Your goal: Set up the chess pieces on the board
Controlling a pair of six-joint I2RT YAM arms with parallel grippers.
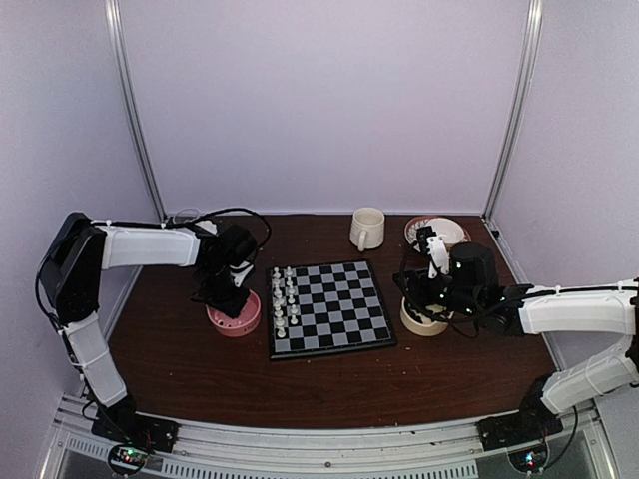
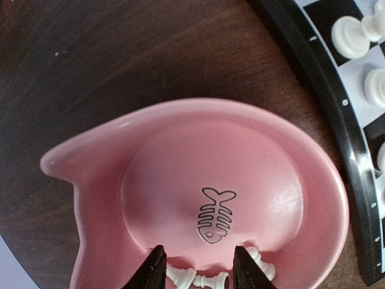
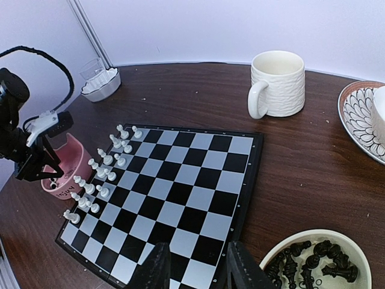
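Observation:
The chessboard [image 1: 339, 309] holds several white pieces [image 3: 87, 186] standing along its left side. My left gripper is open over the pink bowl [image 2: 210, 150]; white pieces [image 2: 213, 282] lie in the bowl below its fingers, none visibly held. My right gripper hangs at the board's right, above the cream bowl [image 3: 280, 242] of black pieces [image 3: 340, 272]; its two fingertips stand apart with nothing visible between them.
A white mug [image 1: 367, 228] stands behind the board, a patterned plate [image 3: 355, 120] at back right, and a white dish [image 3: 102, 90] at back left. The front of the table is clear.

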